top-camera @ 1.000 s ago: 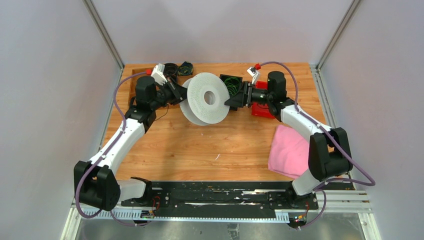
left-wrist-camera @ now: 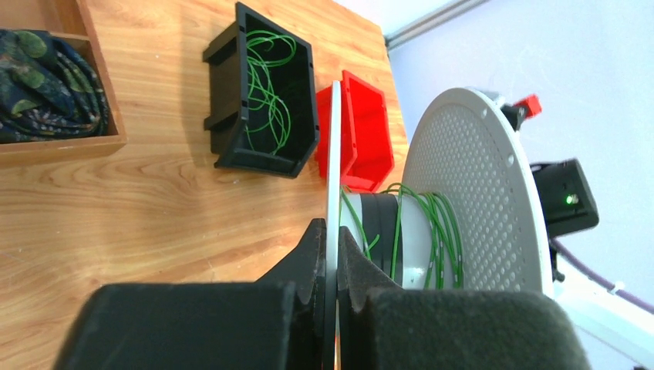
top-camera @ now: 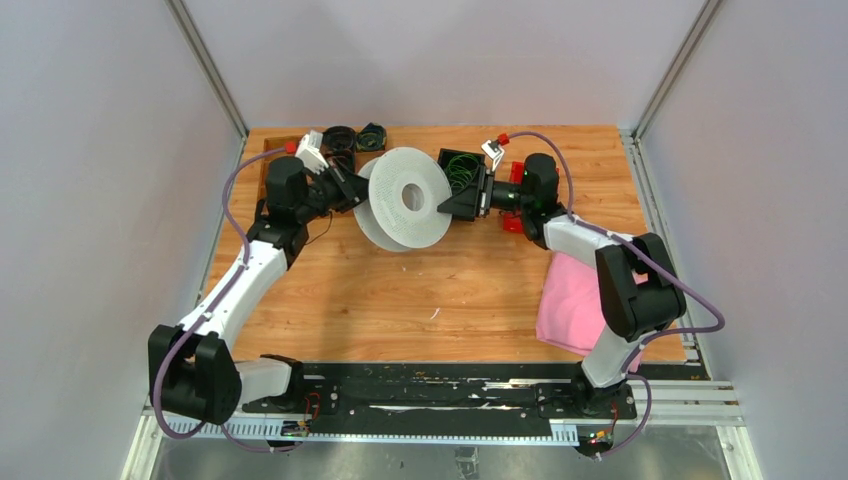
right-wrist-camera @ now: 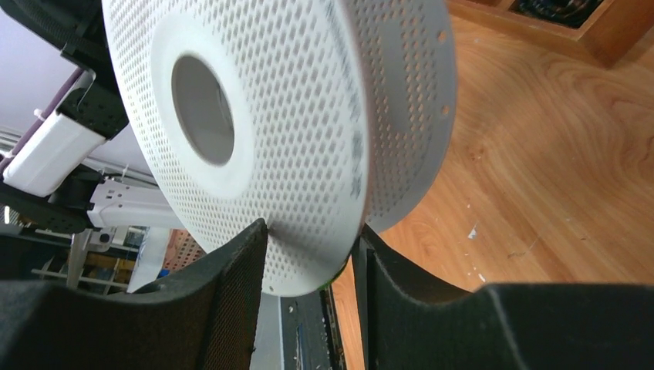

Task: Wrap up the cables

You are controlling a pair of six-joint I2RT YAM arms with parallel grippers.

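Held up above the table is a white spool [top-camera: 432, 170] with two perforated discs; green cable [left-wrist-camera: 441, 223] is looped round its core. My left gripper is shut on the rim of the left disc [left-wrist-camera: 334, 146], seen edge-on in the left wrist view. On the opposite side, my right gripper has the edge of the right disc [right-wrist-camera: 308, 154] between its fingers. Whether cable is also pinched there cannot be made out, though a bit of green shows by the fingertips.
Behind the spool stand a black bin [left-wrist-camera: 224, 92] holding loose green cable and a red bin [left-wrist-camera: 370, 123]. A wooden box [left-wrist-camera: 108, 116] with dark cloth and coiled cables sits at the back left. Pink cloth [top-camera: 570, 305] lies at right; the front middle is clear.
The spool has shifted slightly to the left, with both grippers moving along. My right arm has swung left more noticeably than the left one.
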